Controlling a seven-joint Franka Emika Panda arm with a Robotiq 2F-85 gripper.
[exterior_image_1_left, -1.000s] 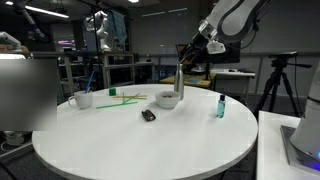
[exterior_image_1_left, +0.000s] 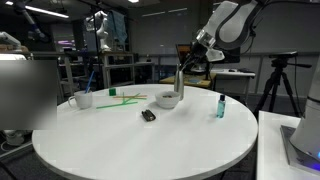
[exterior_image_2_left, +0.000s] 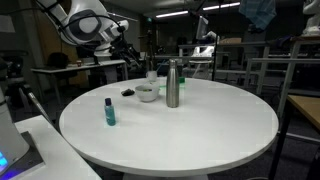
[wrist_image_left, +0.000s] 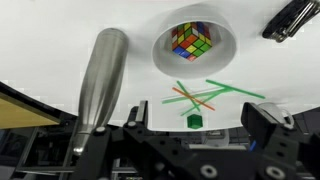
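Observation:
My gripper is open above the table, its two dark fingers wide apart with nothing between them. Below it in the wrist view, a white bowl (wrist_image_left: 160, 52) holds a colourful puzzle cube (wrist_image_left: 191, 39). A tall silver bottle (wrist_image_left: 104, 75) stands left of the bowl. Green and orange sticks (wrist_image_left: 213, 95) lie crossed near a small green cube (wrist_image_left: 194, 121). A black object (wrist_image_left: 291, 19) rests at the upper right. In exterior view 2 the bottle (exterior_image_2_left: 173, 85) stands beside the bowl (exterior_image_2_left: 147, 93).
A small teal bottle (exterior_image_1_left: 221, 106) with a dark cap stands near the table's right side. A white mug (exterior_image_1_left: 83, 99) with a blue item in it is at the left. The front of the white table (exterior_image_1_left: 130, 150) is clear.
In exterior view 1 the arm has moved slightly down. The objects on the table have stayed where they were.

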